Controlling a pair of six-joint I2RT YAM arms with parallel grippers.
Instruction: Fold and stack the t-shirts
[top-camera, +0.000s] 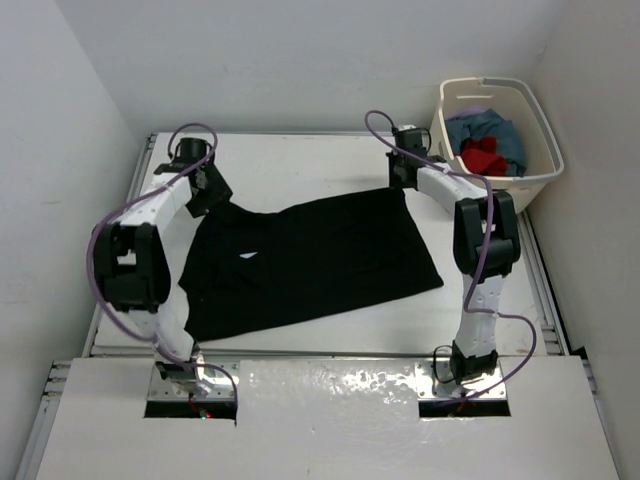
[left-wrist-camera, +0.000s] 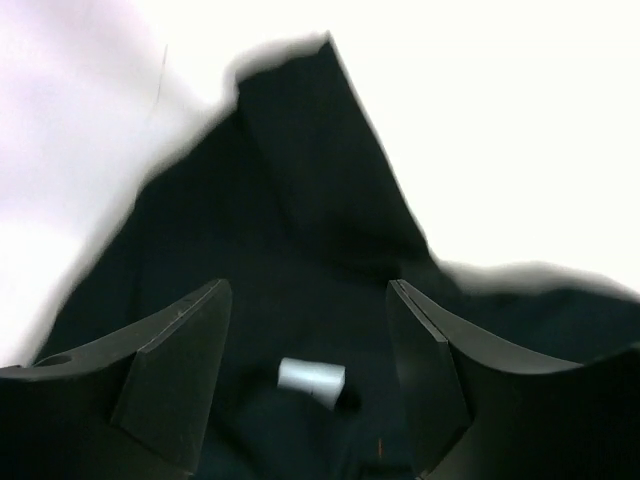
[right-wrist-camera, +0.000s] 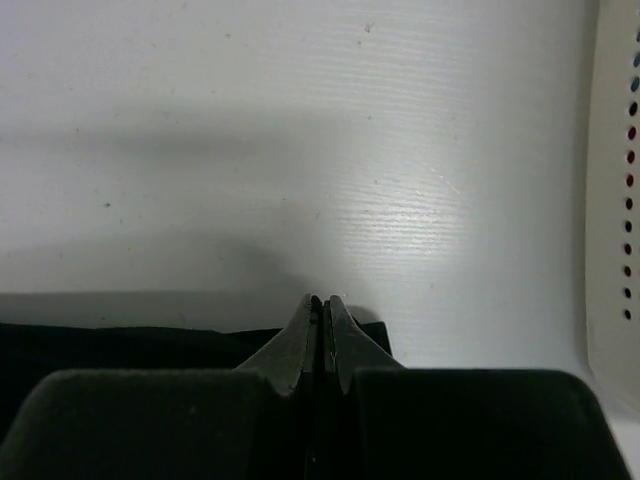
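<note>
A black T-shirt (top-camera: 310, 260) lies spread over the table, with a small white patch (left-wrist-camera: 310, 378) near its left part. My left gripper (top-camera: 214, 200) stands open over the shirt's far left corner; the left wrist view shows that corner, blurred, between and beyond the spread fingers. My right gripper is shut at the shirt's far right corner (right-wrist-camera: 372, 332), its tips at the dark edge; whether cloth is pinched between them is hidden.
A white basket (top-camera: 540, 155) holding blue and red clothing (top-camera: 483, 158) stands at the right, close beside my right gripper. The white table (top-camera: 280, 165) is bare behind and in front of the shirt.
</note>
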